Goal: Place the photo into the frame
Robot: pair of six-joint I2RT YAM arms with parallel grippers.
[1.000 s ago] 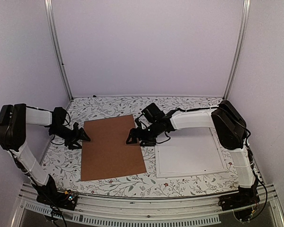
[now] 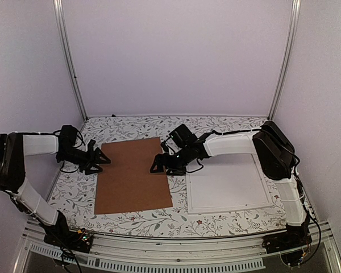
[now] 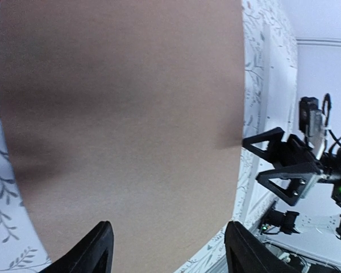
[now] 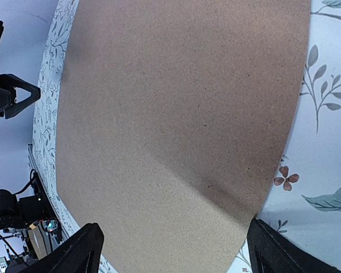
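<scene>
A brown rectangular board (image 2: 132,187) lies on the patterned mat, left of centre. My left gripper (image 2: 99,162) is low at its left edge; in the left wrist view its fingertips (image 3: 94,247) are wide apart over the board. The board shows between them. My right gripper (image 2: 159,166) is at the board's right edge, its fingers apart; in the right wrist view one fingertip (image 4: 273,253) touches that edge. To the right lies a white rectangular frame (image 2: 227,190), partly under the right arm.
The floral mat (image 2: 136,226) is clear around the board's front. Walls close the workspace at the back and sides, and a metal rail (image 2: 176,244) runs along the front.
My right gripper has moved slightly left along with it, while my left gripper has moved up and slightly right.
</scene>
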